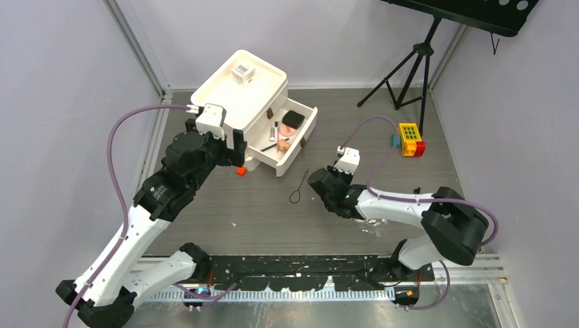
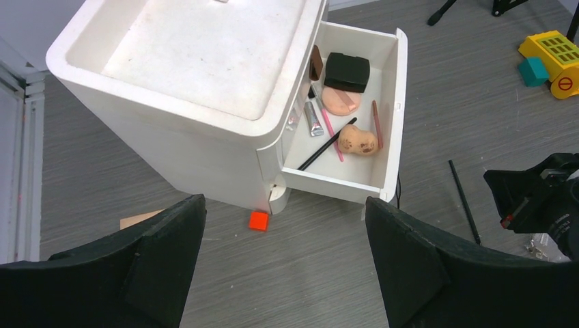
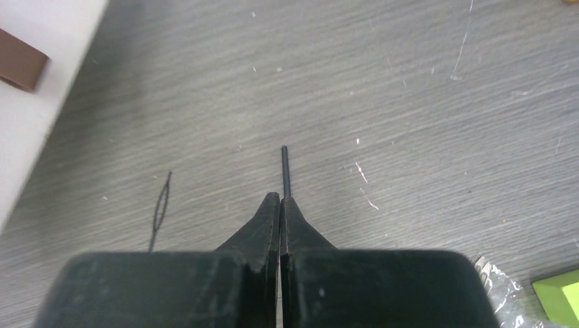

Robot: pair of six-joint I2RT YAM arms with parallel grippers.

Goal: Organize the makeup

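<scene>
The white organizer [image 1: 239, 89] has its drawer [image 2: 386, 102] out, holding a black compact [image 2: 347, 71], pink puff [image 2: 339, 101], tube [image 2: 313, 118], pencils and a tan sponge [image 2: 357, 140]. My left gripper hangs open beside the organizer. A thin black stick [image 2: 464, 198] lies on the floor right of the drawer. In the right wrist view my right gripper is shut over that stick, its fingertips at the stick's lower part; whether it grips it is unclear. A black wire loop [image 1: 295, 195] lies nearby.
An orange cube [image 1: 241, 171], a yellow toy block [image 1: 410, 139] with a teal cube, and crumpled clear plastic [image 3: 505, 294] lie around. A tripod stand [image 1: 423, 49] is at the back right. Floor before the drawer is mostly clear.
</scene>
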